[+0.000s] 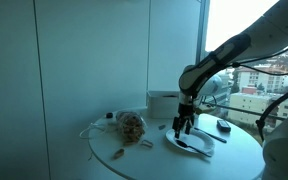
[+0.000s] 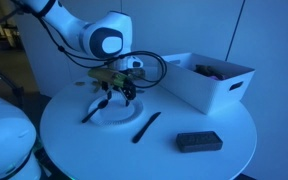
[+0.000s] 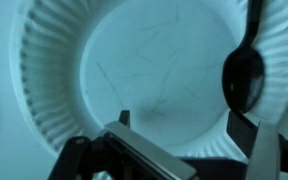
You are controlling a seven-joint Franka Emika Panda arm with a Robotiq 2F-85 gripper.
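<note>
A white paper plate with a ribbed rim (image 3: pixel 46 75) fills most of the wrist view. On its right side lies a black spoon (image 3: pixel 244 78), its bowl nearest the fingers. My gripper stands open above the plate, nothing between its fingers, with the spoon beyond the right finger. In exterior view 1 the gripper (image 1: pixel 185 126) hangs over the plate (image 1: pixel 206 144). Exterior view 2 shows the spoon (image 2: pixel 96 110) across the plate's rim, while a dark knife (image 2: pixel 145 128) lies on the table beside it.
A dark block (image 2: pixel 198 141) lies on the round white table (image 2: pixel 169 160). Behind it stands a white bin (image 2: pixel 221 95) with things inside. A clear bag (image 1: pixel 131 125) of brownish contents and small items lie at the left in exterior view 1.
</note>
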